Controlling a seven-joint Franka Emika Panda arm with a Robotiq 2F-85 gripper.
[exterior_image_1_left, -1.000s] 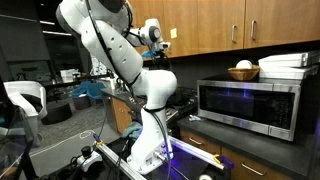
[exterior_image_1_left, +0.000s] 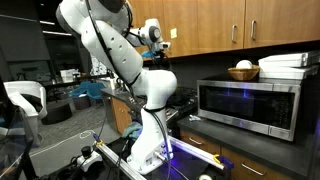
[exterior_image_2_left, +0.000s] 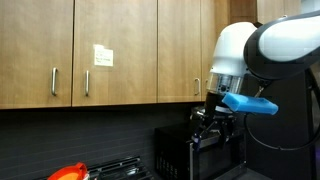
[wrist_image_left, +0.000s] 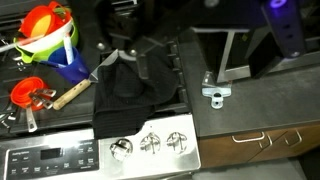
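High above the counter hangs my gripper (exterior_image_1_left: 164, 47), near the upper cabinets. In exterior view 2 the dark gripper (exterior_image_2_left: 215, 128) points downward under the white wrist. Its fingers are dark and small, and how far apart they stand is unclear. Nothing visibly hangs from it. Beneath it in the wrist view, a crumpled black cloth (wrist_image_left: 130, 95) lies over the stove. To its left are a blue container (wrist_image_left: 72, 66), stacked coloured bowls (wrist_image_left: 42, 28), an orange-red bowl (wrist_image_left: 30, 92) and a wooden-handled utensil (wrist_image_left: 72, 95).
A silver microwave (exterior_image_1_left: 245, 106) occupies the counter, with a basket (exterior_image_1_left: 243, 72) and white containers (exterior_image_1_left: 287, 66) on top. A small metal object (wrist_image_left: 215, 90) sits on the dark counter (wrist_image_left: 240, 115), otherwise largely clear there. Wooden cabinets (exterior_image_2_left: 130, 60) border the arm's space.
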